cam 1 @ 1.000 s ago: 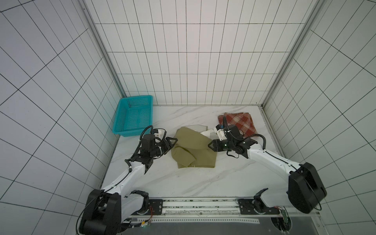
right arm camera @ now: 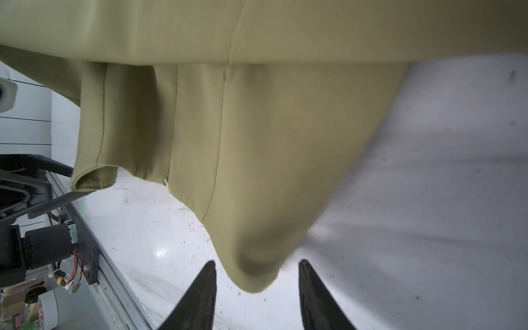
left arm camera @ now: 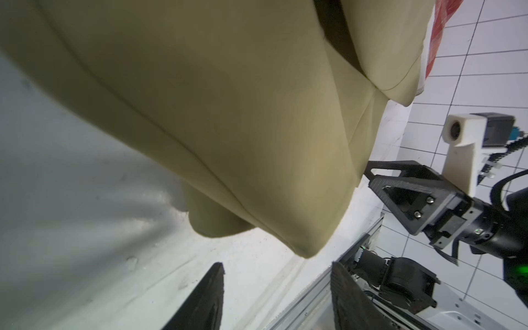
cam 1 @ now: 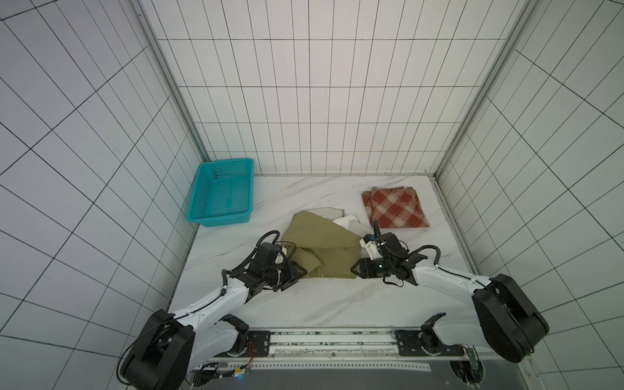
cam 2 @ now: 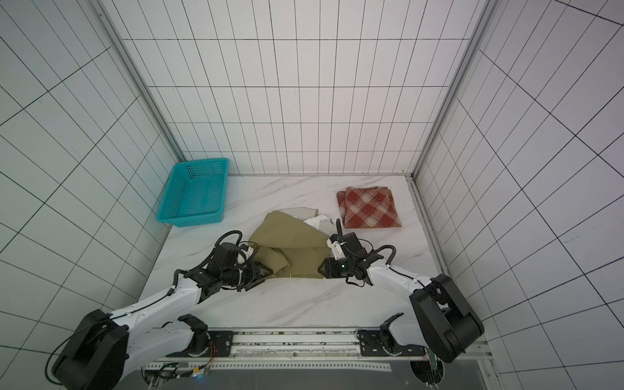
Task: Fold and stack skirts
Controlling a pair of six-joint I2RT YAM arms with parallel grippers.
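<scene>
An olive skirt (cam 1: 328, 239) lies rumpled mid-table, its upper part folded over. At its near left corner is my left gripper (cam 1: 299, 279); at its near right corner, my right gripper (cam 1: 358, 267). In the left wrist view, the left gripper is open, and a pointed corner of the olive cloth (left arm camera: 302, 236) hangs just beyond its fingertips. The right wrist view has the right gripper open, with a cloth corner (right arm camera: 253, 269) reaching between its fingertips, not clamped. A red plaid skirt (cam 1: 398, 208) lies folded flat at the back right.
A teal basket (cam 1: 247, 214), seemingly empty, stands at the back left. Pale cloth (cam 1: 347, 222) shows from behind the olive skirt. The table's front strip (cam 1: 338, 305) is bare, and tiled walls enclose the sides and back.
Both grippers have come toward the front of the table. Most recently the left one moved right and forward to the skirt's near left corner, while the right moved down and forward. The plaid skirt stayed put.
</scene>
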